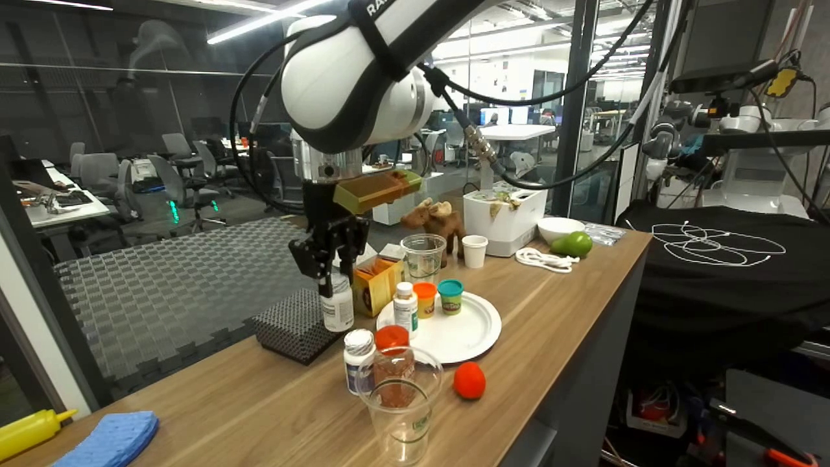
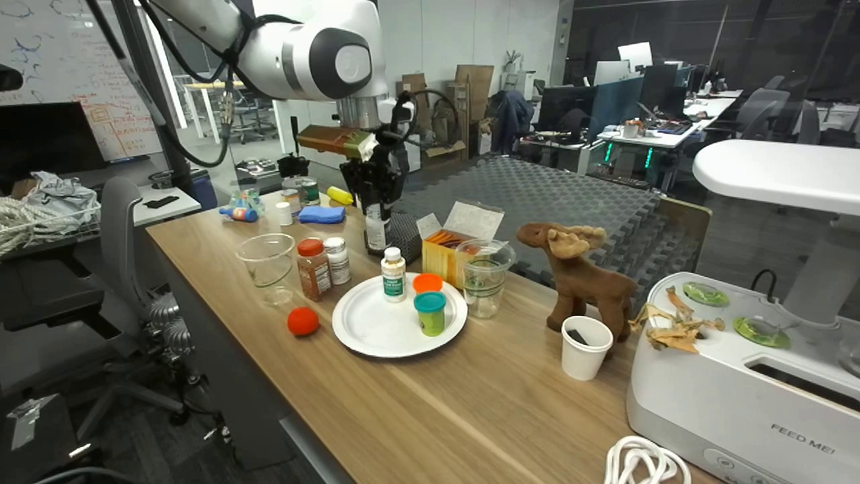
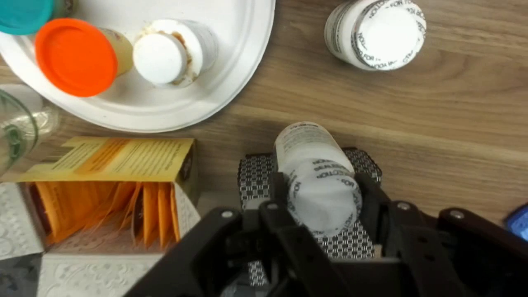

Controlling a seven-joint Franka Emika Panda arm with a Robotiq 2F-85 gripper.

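Note:
My gripper is shut on a white bottle with printed wrap over its cap; one finger stands on each side of the cap. In exterior view 1 the held bottle hangs in front of the black patterned box, its base higher than the neighbouring bottle's. From the wrist, the box shows beneath and behind the bottle. A second white bottle of the same kind stands on the table. On the white plate are a small green-labelled bottle, an orange-lidded tub and a teal-lidded tub.
An open tea box stands close to the gripper, with a clear cup beside it. A red-lidded jar, another clear cup and a red ball occupy the table's near side. Bare wood lies toward the blue cloth.

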